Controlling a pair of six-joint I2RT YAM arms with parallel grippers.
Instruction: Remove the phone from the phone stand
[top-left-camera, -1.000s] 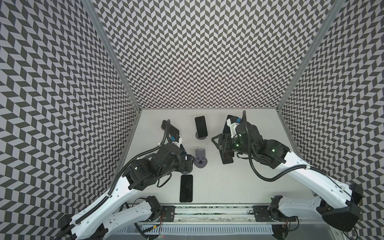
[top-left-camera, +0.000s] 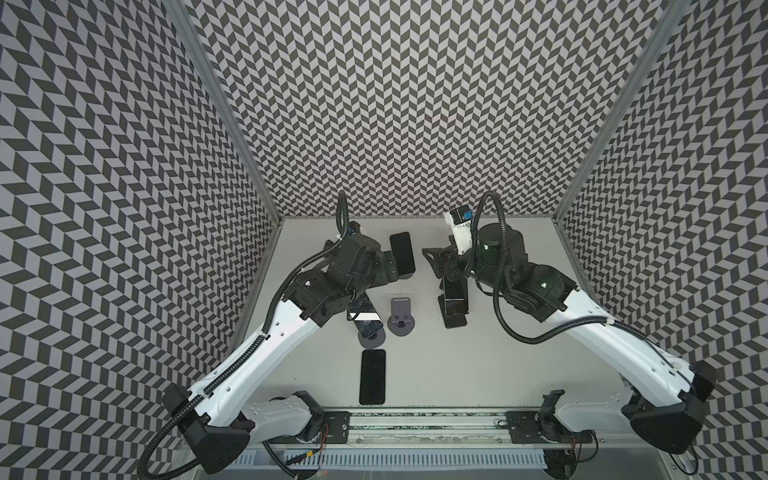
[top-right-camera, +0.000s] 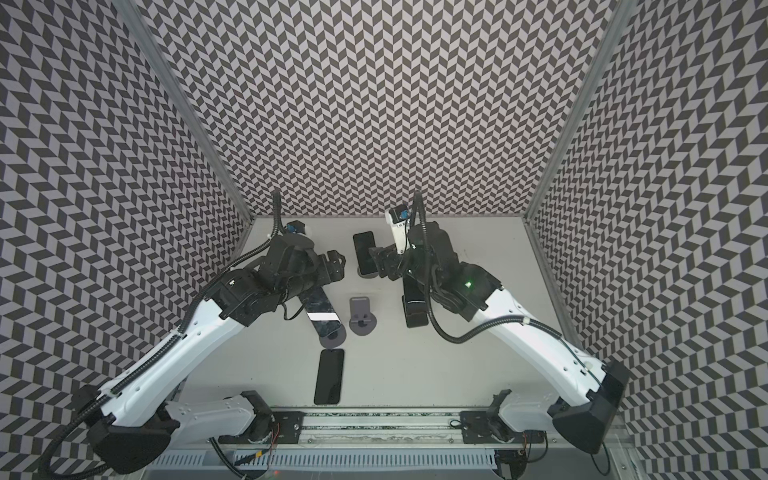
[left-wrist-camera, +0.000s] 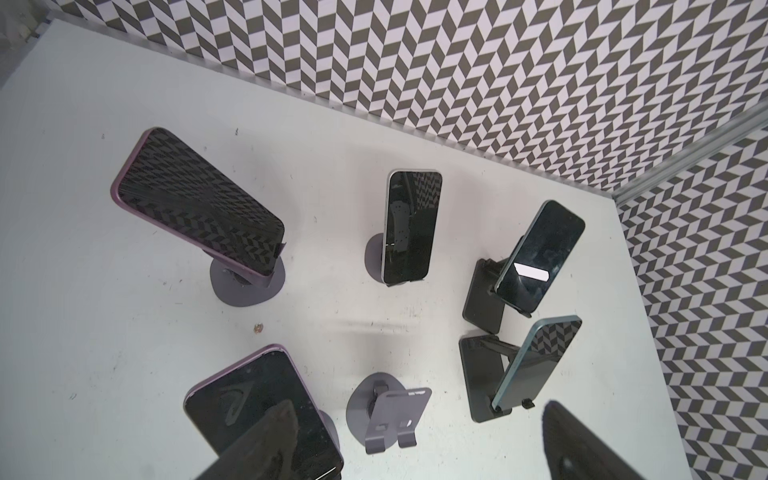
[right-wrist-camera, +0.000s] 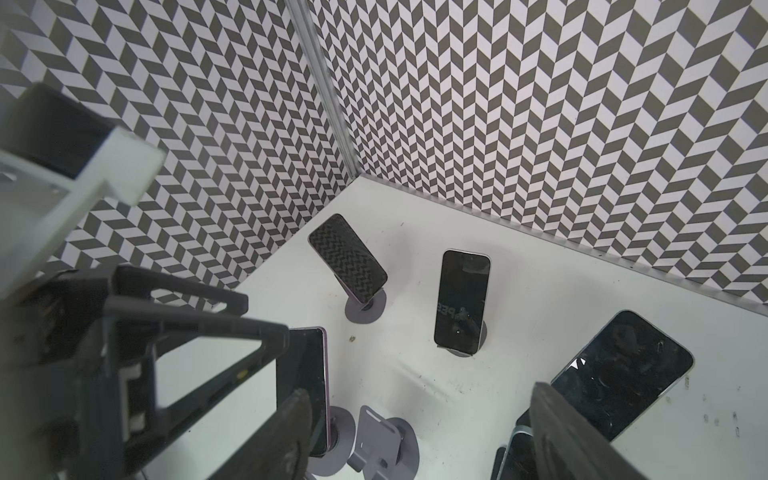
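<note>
An empty grey phone stand (top-left-camera: 401, 317) is near the table's middle. In front of it, a black phone (top-left-camera: 372, 376) lies flat on the table. Other phones remain on stands: a purple-edged phone (left-wrist-camera: 200, 200), a silver-edged phone (left-wrist-camera: 412, 226), a dark phone (left-wrist-camera: 541, 256), a teal-edged phone (left-wrist-camera: 536, 364) and a phone at the lower left (left-wrist-camera: 264, 412), partly behind one finger. My left gripper is open above the table, its fingers far apart. My right gripper also stands open, nothing between its fingers.
My two grippers face each other above the middle, with the back phone (top-left-camera: 402, 254) between them in the top left view. The stands are closely spaced. Bare tabletop (top-left-camera: 480, 364) stretches across the front right.
My left arm has risen toward the back and slightly right, uncovering the phone and stand at the left. My right arm has shifted back a little. The flat phone stays put.
</note>
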